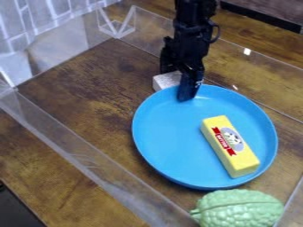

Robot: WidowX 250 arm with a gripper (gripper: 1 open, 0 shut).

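Observation:
My black gripper point(182, 66) reaches down from the top middle, its fingers around or over a small white block point(167, 82) just behind the blue plate point(166, 142). The dark fingers partly hide the block, and whether they grip it is unclear. On the plate lies a yellow box point(229, 144) with a red and white label.
A green bitter melon point(236, 209) sits at the bottom right, in front of the plate. The wooden table point(77, 97) is clear on the left, bounded by transparent walls.

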